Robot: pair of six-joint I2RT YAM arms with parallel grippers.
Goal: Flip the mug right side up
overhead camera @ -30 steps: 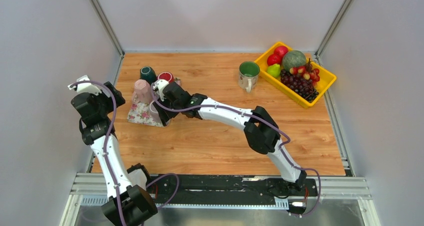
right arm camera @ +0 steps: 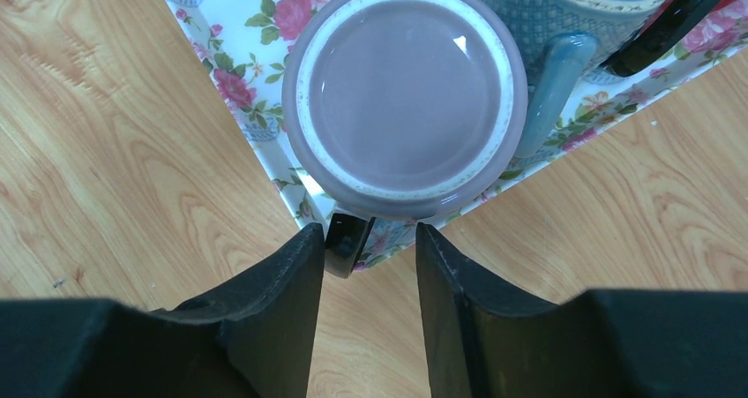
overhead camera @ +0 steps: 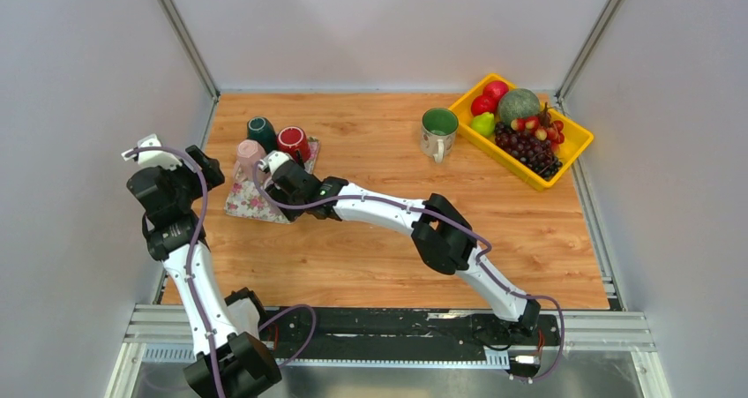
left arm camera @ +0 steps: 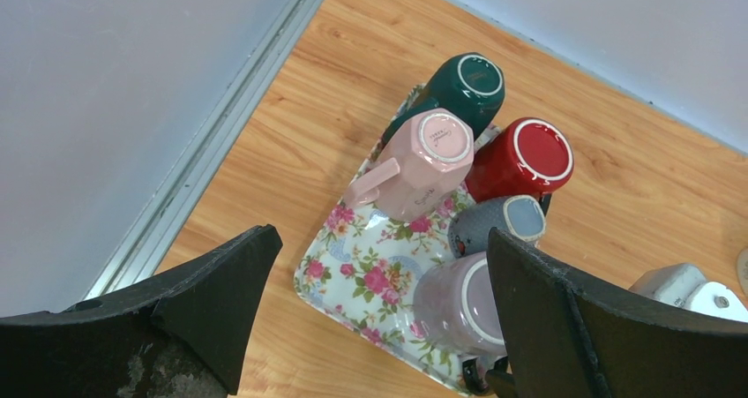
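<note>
A mauve mug (right arm camera: 406,93) stands upside down on the floral tray (left arm camera: 322,283), its pale base ring facing up. Its black handle (right arm camera: 347,241) points toward my right gripper, whose fingers are apart. The handle lies in the view of that gap, close by the left finger; whether they touch I cannot tell. In the top view the right arm hides most of this mug. Over the table's left side hangs my left gripper, wide open and empty.
Also upside down on the tray are a pink mug (left arm camera: 423,164), a dark green mug (left arm camera: 467,93), a red mug (left arm camera: 525,160) and a grey-blue mug (left arm camera: 498,221). A green-lined mug (overhead camera: 438,133) stands upright near a yellow fruit basket (overhead camera: 578,142). The table's front middle is clear.
My right gripper has shifted left in the top view, covering more of the mauve mug and uncovering the red one. The left arm has barely moved.
</note>
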